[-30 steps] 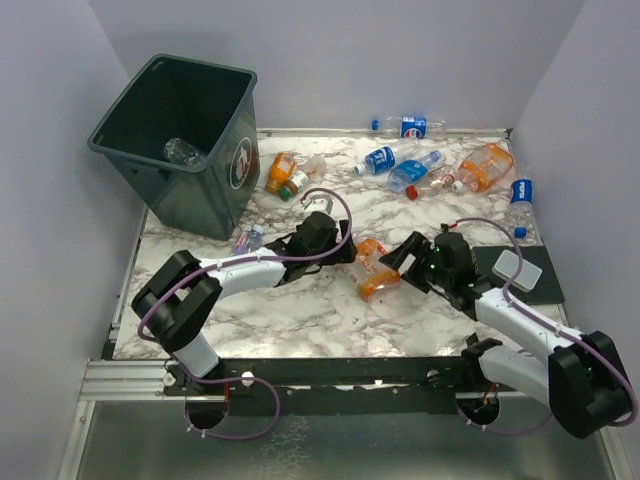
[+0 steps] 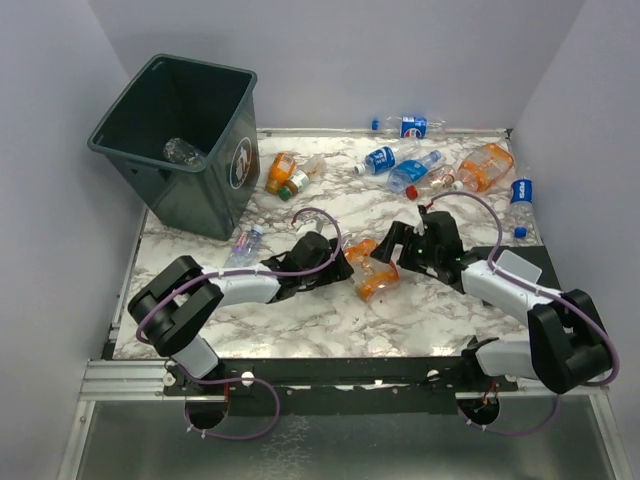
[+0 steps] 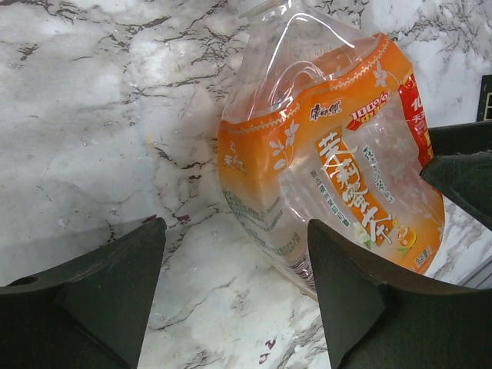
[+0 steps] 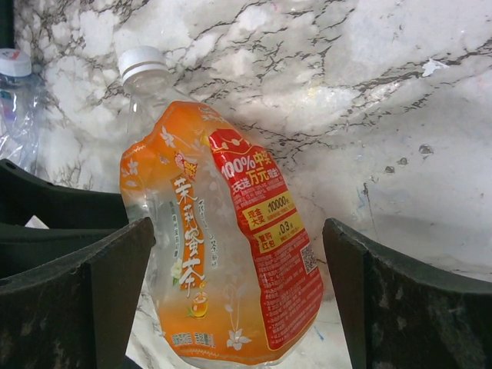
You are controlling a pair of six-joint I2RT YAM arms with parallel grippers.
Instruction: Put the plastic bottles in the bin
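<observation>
A crushed orange-labelled bottle [image 2: 374, 276] lies on the marble table between my grippers. My left gripper [image 2: 340, 262] is at its left side; in the left wrist view the bottle [image 3: 346, 177] lies beside and beyond the parted fingers. My right gripper [image 2: 394, 240] stands open at the bottle's upper right; in the right wrist view the bottle [image 4: 223, 238] lies between its spread fingers. The green bin [image 2: 222, 180] at the back left holds a clear bottle [image 2: 183, 151].
Several bottles [image 2: 412, 170] lie along the back and right. A clear bottle [image 2: 243, 245] lies behind the left arm, and others [image 2: 282, 170] beside the bin. A black pad [image 2: 530, 260] is at the right.
My left gripper has moved down alongside the bottle. My right gripper has moved back and left, over the bottle's right side.
</observation>
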